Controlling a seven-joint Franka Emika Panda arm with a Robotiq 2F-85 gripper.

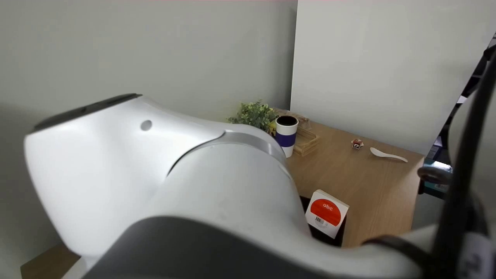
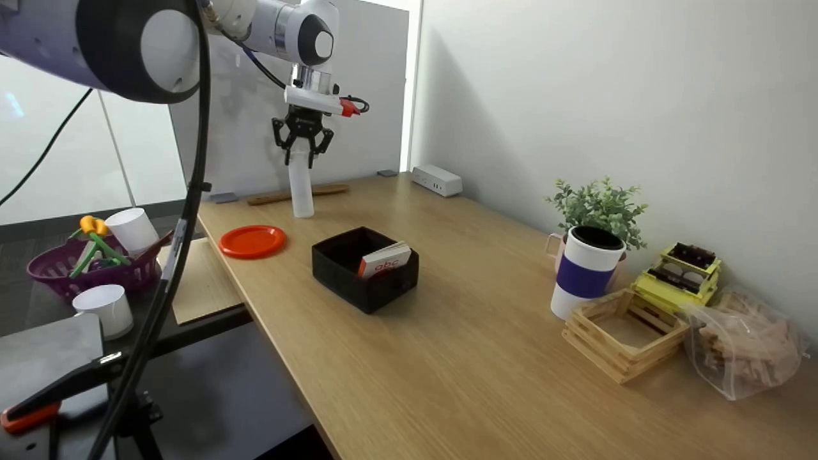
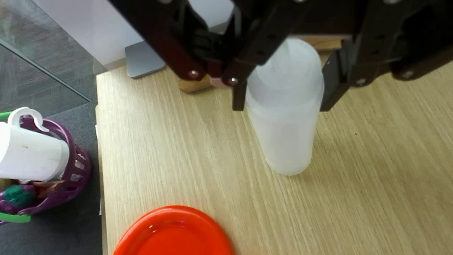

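A frosted white bottle [image 3: 284, 127] stands between the fingers of my gripper in the wrist view, and the fingers are shut on its upper part. From the second exterior view, the same bottle [image 2: 300, 188] hangs upright below the gripper [image 2: 300, 160], its base at or just above the table near the far end; whether it touches is hard to tell. An orange-red plate [image 2: 252, 241] lies on the table close by. In the first exterior view the arm hides both gripper and bottle.
A black box [image 2: 353, 283] holding a white and red abc box [image 2: 383, 260] sits mid-table. Behind the bottle lies a wooden utensil [image 2: 330, 189]. A tumbler [image 2: 584, 272] and wooden crate [image 2: 625, 337] stand along the wall. Bare tabletop stretches between.
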